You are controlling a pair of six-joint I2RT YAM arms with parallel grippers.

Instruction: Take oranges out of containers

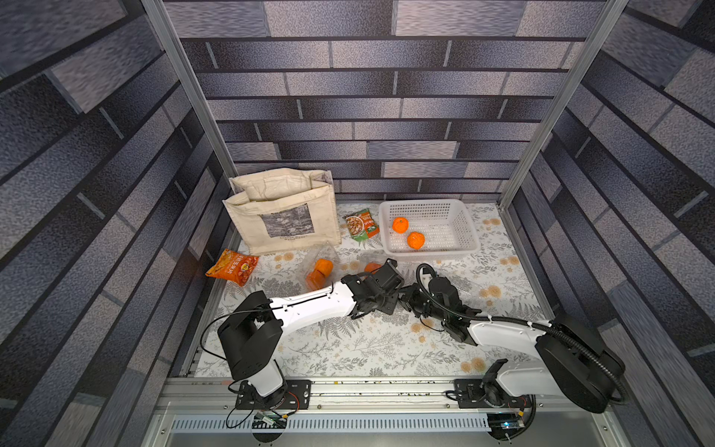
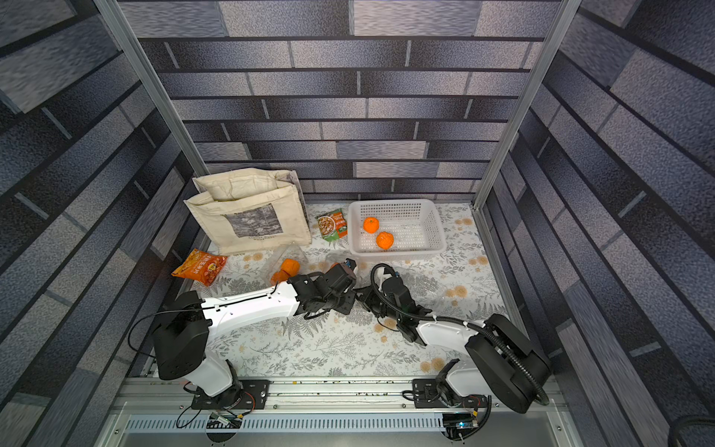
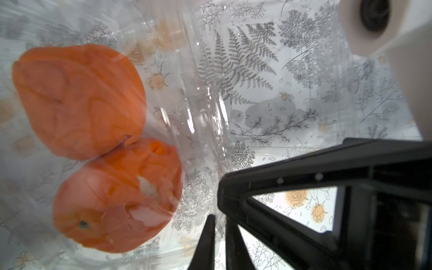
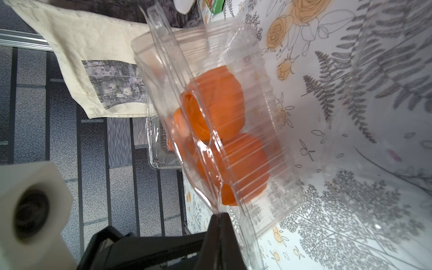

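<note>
A clear plastic container (image 4: 279,198) holding two oranges (image 3: 78,101) lies at the front middle, largely hidden by my arms in the top views. My left gripper is shut at its clear edge, beside the oranges. My right gripper is shut at the container's rim; whether thin plastic is between either gripper's fingers is unclear. A second clear container with oranges (image 1: 322,266) lies left of it. Two more oranges (image 1: 415,240) lie in the white basket (image 1: 465,231) at the back right.
A canvas bag (image 1: 298,234) stands at the back left, an orange snack bag (image 1: 232,266) lies at the left, and a green packet (image 1: 361,223) lies beside the basket. The front and right of the table have free room.
</note>
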